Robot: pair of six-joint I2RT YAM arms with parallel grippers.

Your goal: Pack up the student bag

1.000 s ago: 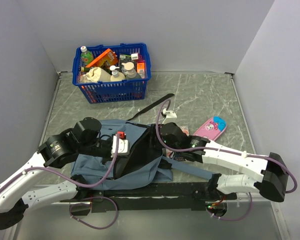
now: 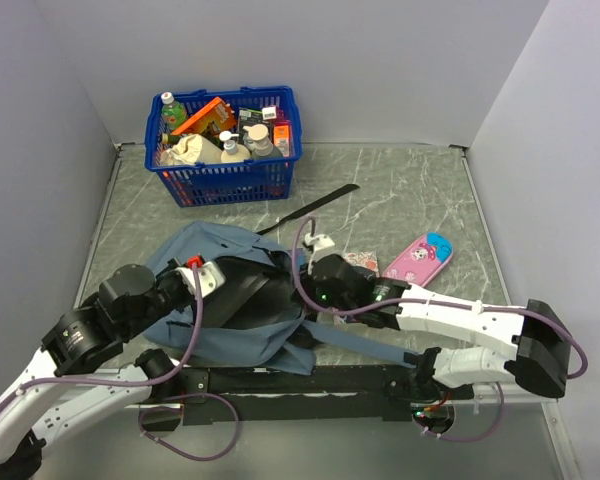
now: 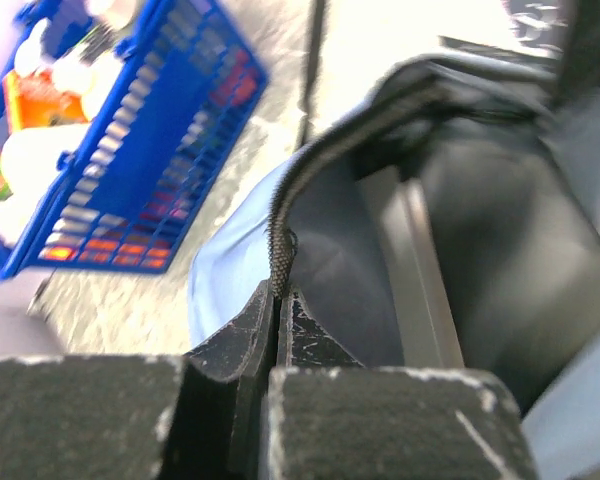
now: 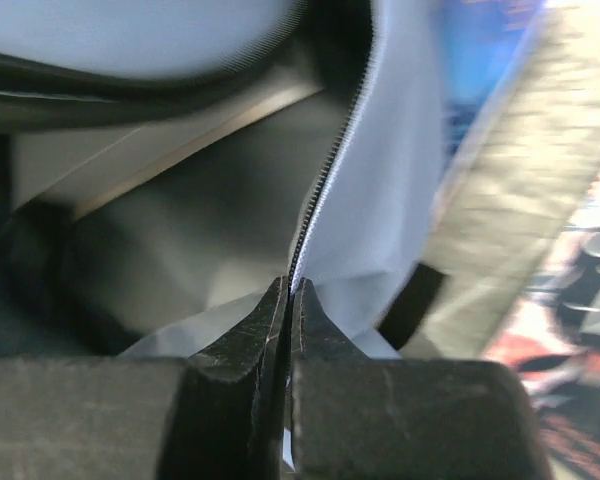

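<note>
The blue-grey student bag [image 2: 205,240] lies on the floor at the front, its mouth spread wide and its dark inside showing. At its left side, my left gripper is shut on the zippered edge [image 3: 281,240], which runs up from between its fingertips. My right gripper is shut on the opposite zippered edge [image 4: 325,180], a thin rim that meets its fingertips. A pink pencil case [image 2: 420,260] with a blue end rests right of the bag. Close to the right arm lies a patterned booklet [image 2: 361,262], partly covered by that arm.
Behind the bag stands a blue basket [image 2: 225,183] full of bottles, boxes and other goods. A black strap [image 2: 315,207] stretches over the floor between bag and basket. The grey floor is free at the back right, and walls close in both sides.
My left gripper has moved left with its edge of the bag, and the right one slightly left and forward. The bag's mouth is wider now, showing more of its inside.
</note>
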